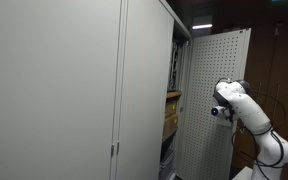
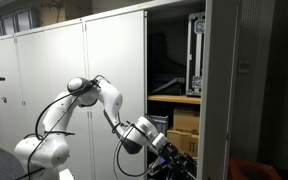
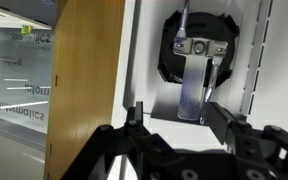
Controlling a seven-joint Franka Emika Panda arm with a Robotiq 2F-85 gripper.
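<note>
In the wrist view, a silver lever handle (image 3: 192,88) sits against a round black plate (image 3: 167,62) on a pale cabinet surface. My gripper is at the lower part of that view, its dark fingers (image 3: 219,118) apart. The handle's lower end lies close to the right finger; whether they touch, I cannot tell. In the first exterior view, the white arm (image 1: 246,104) reaches to the perforated cabinet door (image 1: 206,85), which stands open. The fingers are too small to make out there.
Cardboard boxes (image 2: 183,132) stand on shelves inside the open cabinet, behind the arm. Closed white door panels (image 2: 44,75) are beside it. In the wrist view, a wooden strip (image 3: 76,65) and a glass surface with lettering (image 3: 19,95) lie to the left.
</note>
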